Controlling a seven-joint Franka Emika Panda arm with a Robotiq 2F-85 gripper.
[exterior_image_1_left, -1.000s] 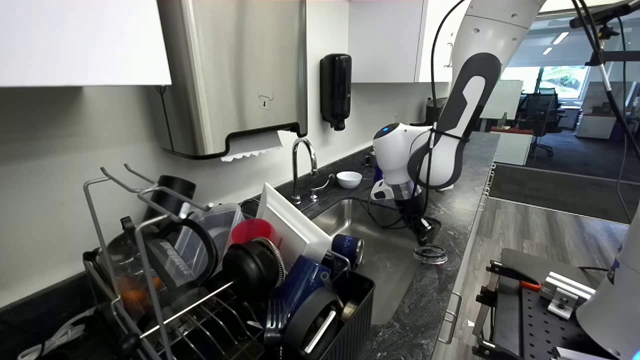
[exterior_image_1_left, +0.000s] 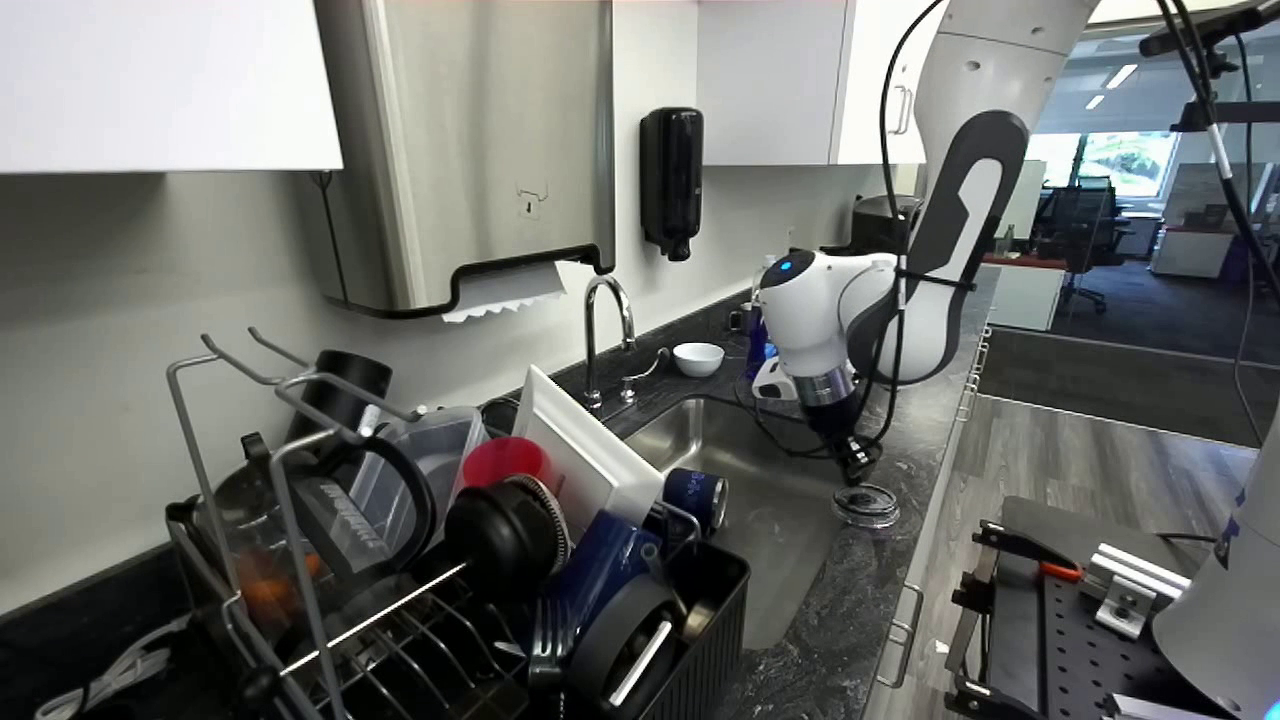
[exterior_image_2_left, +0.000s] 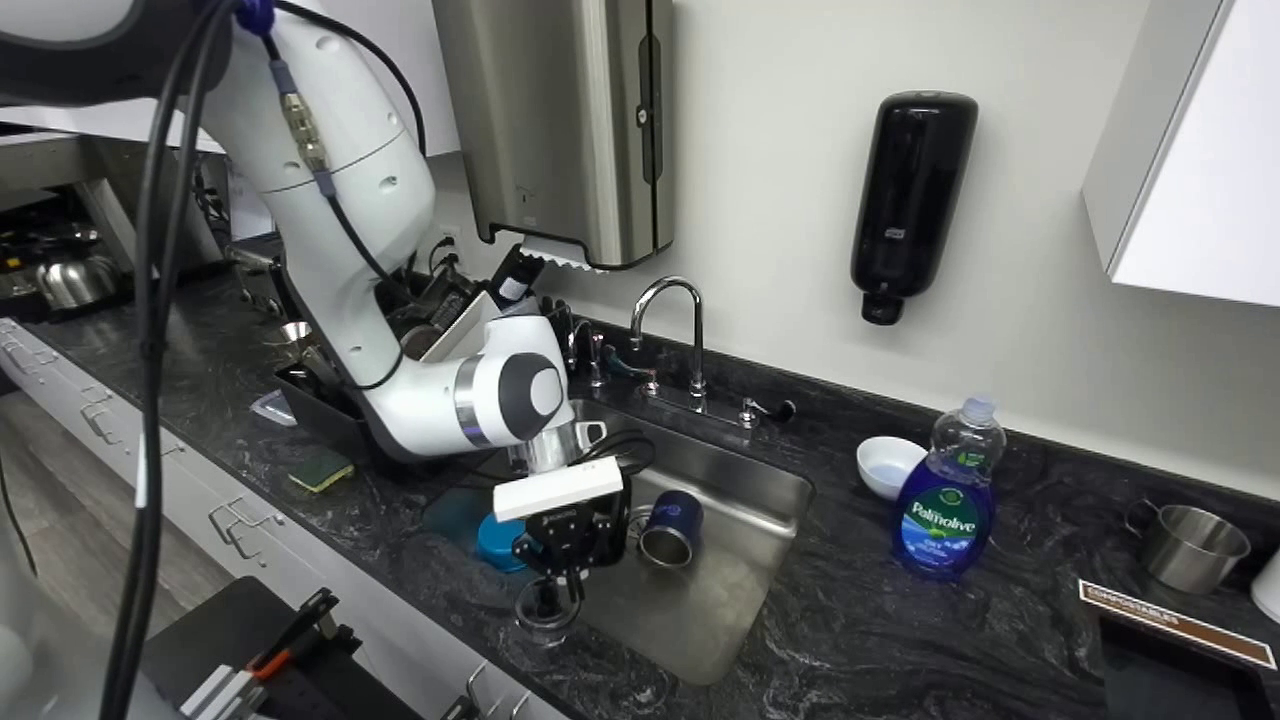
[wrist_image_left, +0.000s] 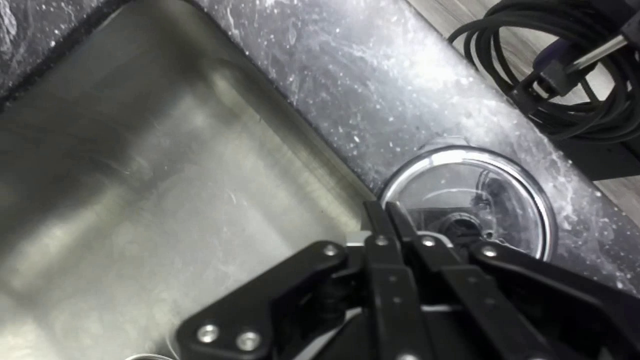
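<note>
A round clear lid (wrist_image_left: 444, 186) with a shiny rim lies to the right of the fingertips in the wrist view. My gripper is shut on its near-left rim, the two narrow black fingers almost together. The fingers hide part of that rim. In exterior view 1 the lid (exterior_image_1_left: 866, 509) is under my gripper (exterior_image_1_left: 857, 470), at the sink's counter-side edge. Exterior view 2 shows the lid (exterior_image_2_left: 542, 622) below my downward-pointing gripper (exterior_image_2_left: 566, 588), close to the counter's front. Whether it touches the counter is hard to tell.
The steel sink (wrist_image_left: 150, 228) opens beside the lid; a blue mug (exterior_image_2_left: 672, 522) lies in it. A full dish rack (exterior_image_1_left: 396, 624) stands on the near side. A teal bowl (exterior_image_2_left: 498, 540), a sponge (exterior_image_2_left: 321, 470), and a soap bottle (exterior_image_2_left: 948, 510) are around the sink.
In exterior view 1, my arm and gripper have shifted slightly right. The lid has moved a little the same way.
</note>
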